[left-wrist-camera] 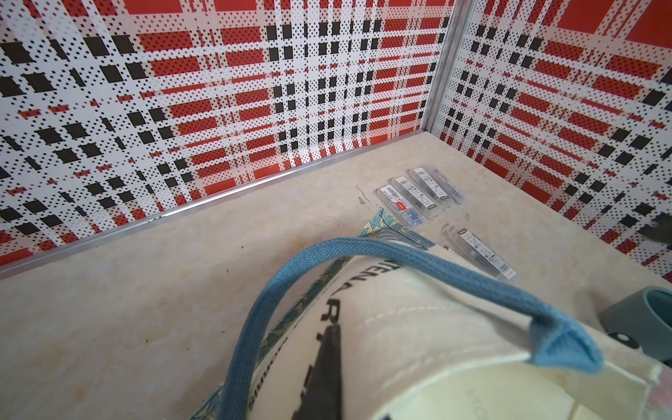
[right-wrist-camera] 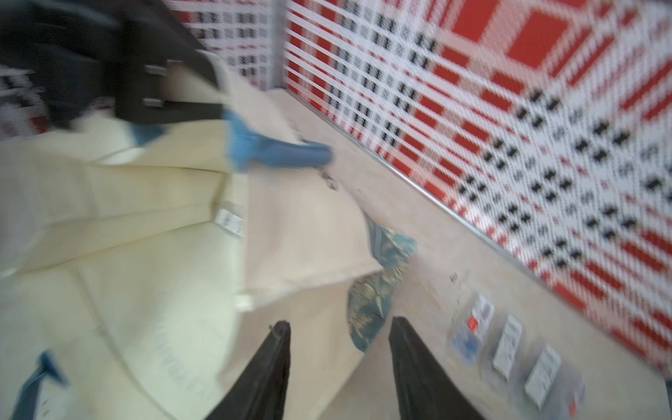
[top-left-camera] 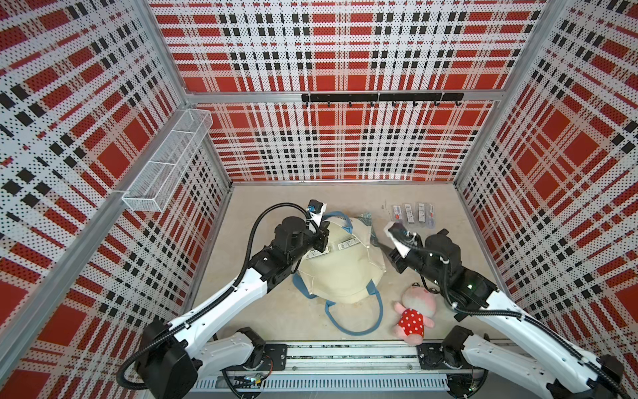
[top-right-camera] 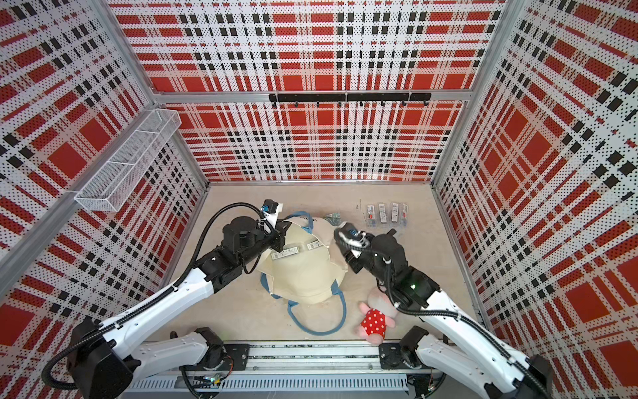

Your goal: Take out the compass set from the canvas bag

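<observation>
The cream canvas bag (top-left-camera: 339,276) with blue handles stands open on the table; two labelled compass sets (top-left-camera: 347,244) show inside it. My left gripper (top-left-camera: 325,246) is shut at the bag's back left rim; in the left wrist view one dark finger (left-wrist-camera: 323,378) lies against the outer canvas, the other mostly hidden. Over the bag's right side hovers my right gripper, its fingers apart and nothing visible between them. Several more clear packs, among them a compass set (left-wrist-camera: 399,203), lie flat in a row at the back right, with a nearer one (left-wrist-camera: 483,252) in front.
A pink doll in a red dotted dress (top-left-camera: 412,322) lies at the front right. The blue-grey mug (left-wrist-camera: 640,322) stands right of the bag, hidden by the right arm from above. A wire basket (top-left-camera: 169,163) hangs on the left wall. The table's left and back are otherwise clear.
</observation>
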